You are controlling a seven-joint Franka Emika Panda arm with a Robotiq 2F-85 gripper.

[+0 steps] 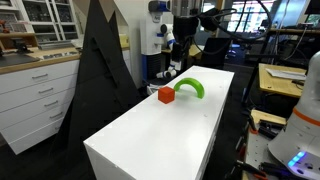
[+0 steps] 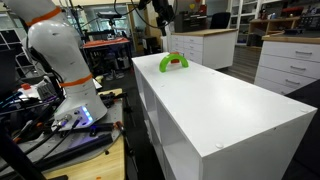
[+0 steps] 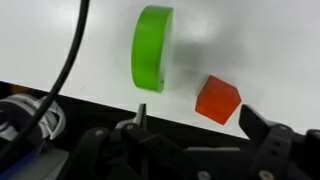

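A green arch [image 1: 189, 87] rests on the white table with its curve upward. Beside it, to its left in exterior view 1, a red block [image 1: 166, 95] lies on the tabletop, apart from my fingers. From exterior view 2, the arch [image 2: 178, 59] partly hides that block. My gripper [image 1: 184, 52] hangs above the two pieces, open and empty. In the wrist view, the green arch [image 3: 150, 48] is seen from above as a long strip, and the red block [image 3: 217, 100] shows turned at an angle, in front of the open gripper.
Most of the white table [image 1: 140, 135] is bare towards the near end. A black cable [image 3: 70, 62] crosses the left of the wrist view. Drawer cabinets [image 1: 38, 90] stand beyond the table.
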